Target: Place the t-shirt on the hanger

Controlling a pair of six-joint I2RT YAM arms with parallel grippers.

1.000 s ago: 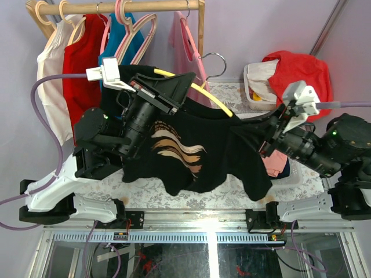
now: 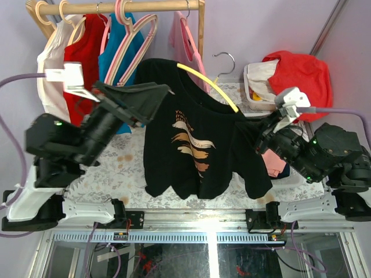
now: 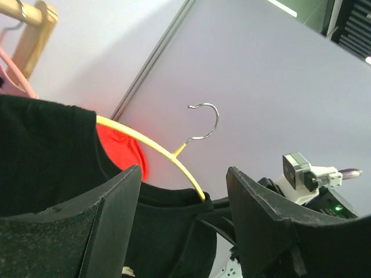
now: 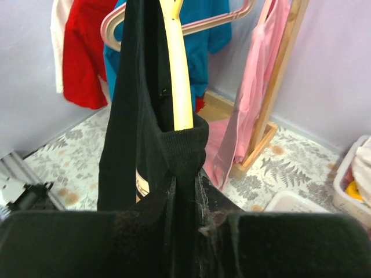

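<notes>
A black T-shirt [image 2: 191,133] with a tan stripe print hangs on a yellow hanger [image 2: 203,80] with a metal hook; the hanger's ends disappear inside the neck and shoulder fabric. My right gripper is shut on the shirt at the collar, just below the hanger's end in the right wrist view. My left gripper is open, its fingers apart with nothing clearly between them, in front of the shirt's left shoulder and collar.
A wooden rack [image 2: 139,6] with clothes on hangers stands at the back left. Baskets with a red garment [image 2: 298,81] and other folded clothes sit at the right behind my right gripper. The patterned tabletop [image 2: 113,179] is clear at front left.
My left gripper has moved left, away from the hanger, and now stands open. The shirt and hanger shifted right earlier and now hang with more of the print showing.
</notes>
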